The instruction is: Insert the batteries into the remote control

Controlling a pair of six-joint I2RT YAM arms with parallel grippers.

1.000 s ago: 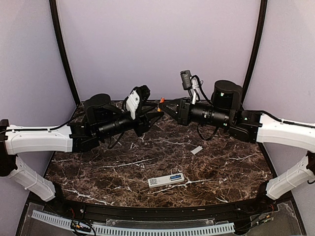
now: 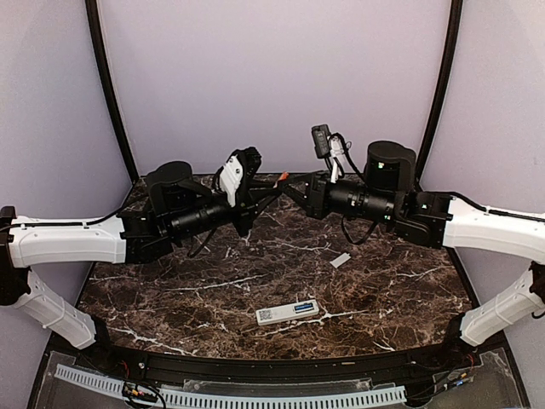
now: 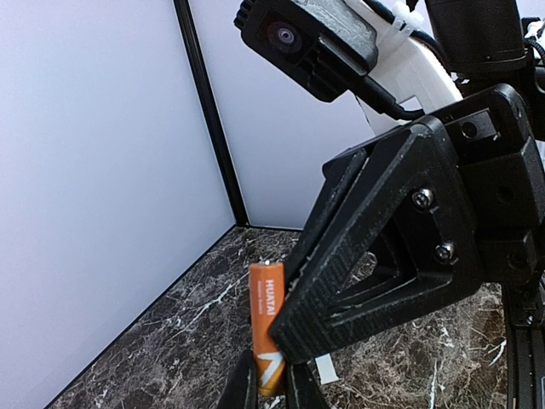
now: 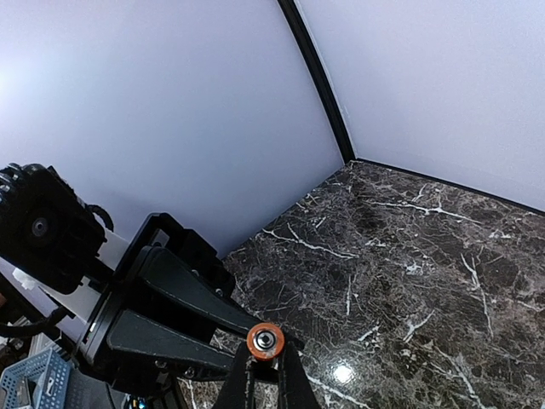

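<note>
An orange battery [image 3: 267,311] is held up in the air between the two arms, close to upright in the left wrist view. My right gripper is shut on it, and its end-on top shows between those fingertips. The left gripper has its fingertips closed around the battery's lower, yellowish end, so both grippers are on it at once. Below on the table lies the white remote control [image 2: 277,315], its open bay facing up with a blue battery [image 2: 304,307] at the right end.
A small white piece, likely the battery cover [image 2: 341,260], rests on the dark marble table [image 2: 204,298] behind and right of the remote. The table around both is clear. Pale walls [image 2: 281,85] stand at the back and sides.
The left gripper's fingers have come together around the battery's lower end; they stood apart before. Remote and cover have not moved.
</note>
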